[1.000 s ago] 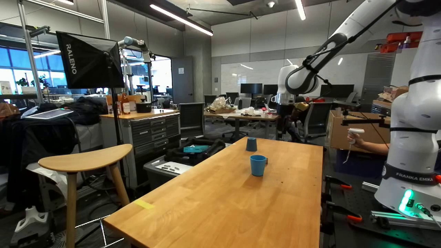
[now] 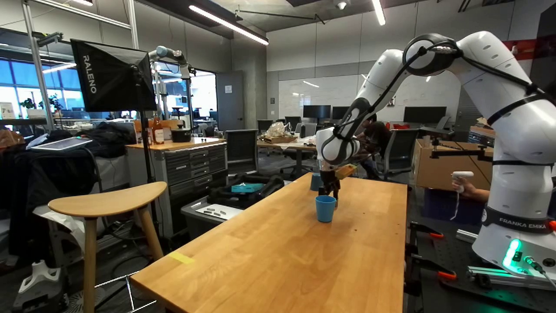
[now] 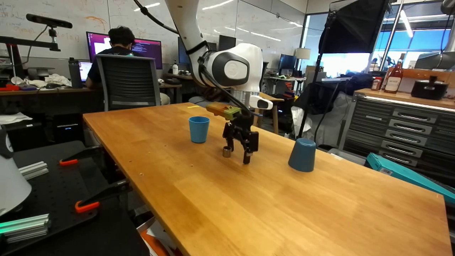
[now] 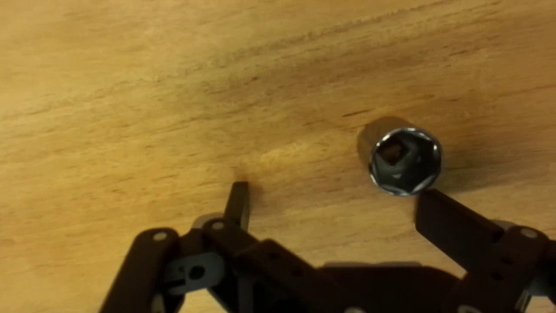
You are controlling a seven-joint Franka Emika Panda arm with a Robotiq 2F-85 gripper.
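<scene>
A small metal socket (image 4: 406, 161) stands on the wooden table, its hexagonal mouth facing up in the wrist view. My gripper is open low over the table, with only bare wood between its fingertips. The socket sits beyond the right finger (image 4: 453, 224), near its tip; whether they touch I cannot tell. From the second exterior view, the socket (image 3: 226, 151) shows beside one finger of the gripper (image 3: 237, 155). An upright blue cup (image 3: 198, 130) stands close by, and an upside-down blue cup (image 3: 303, 155) lies to the other side of the gripper.
The wooden table (image 2: 292, 261) has wide clear room on either side of the cups. Clamps with orange ends (image 3: 87, 207) grip its robot-side edge. A stool (image 2: 109, 201) stands off the table's far side.
My arm has reached out and down, bringing the gripper from above the table's robot side to low beside the socket, behind the upright cup. Both cups stay where they were.
</scene>
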